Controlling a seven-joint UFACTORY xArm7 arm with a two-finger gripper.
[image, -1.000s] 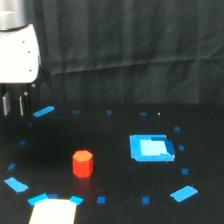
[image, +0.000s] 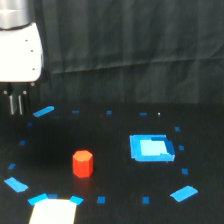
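Note:
My gripper (image: 16, 103) hangs at the far left of the camera view, in front of the dark backdrop. Its two thin fingers point down with only a narrow dark gap showing; whether they are fully shut is hard to make out, and no object shows between them. A red block (image: 83, 164) with a many-sided outline stands on the black table, right of the gripper and nearer the camera, clear of it. Over to the right lies a blue square (image: 134, 150) with a white patch (image: 153, 147) in its middle.
Small blue tape marks form a rough rectangle on the table, with longer strips (image: 184, 193) near its corners. A pale, bright object (image: 52, 211) sits at the bottom left edge. Between the red block and the blue square the table is bare.
The gripper's fingers stand closer together than before, and the white arm end has shifted slightly right. The red block and the blue square have stayed put.

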